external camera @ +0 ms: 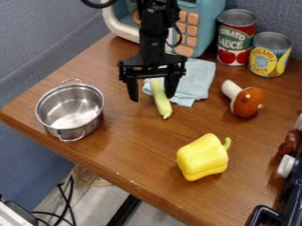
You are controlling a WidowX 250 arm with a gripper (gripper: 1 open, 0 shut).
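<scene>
The black gripper (151,81) hangs open at the top middle, its fingers spread to either side above a pale yellow-green elongated object (163,101), which looks like a toy vegetable. That object lies on a light blue cloth (192,85). Whether the fingers touch it cannot be told.
A steel pot (70,110) stands left, a yellow pepper (203,159) front right, a toy mushroom (245,101) right. Tomato (235,40) and yellow cans (269,56) stand behind, beside a teal appliance (200,26). Dark items line the right edge. The centre front is clear.
</scene>
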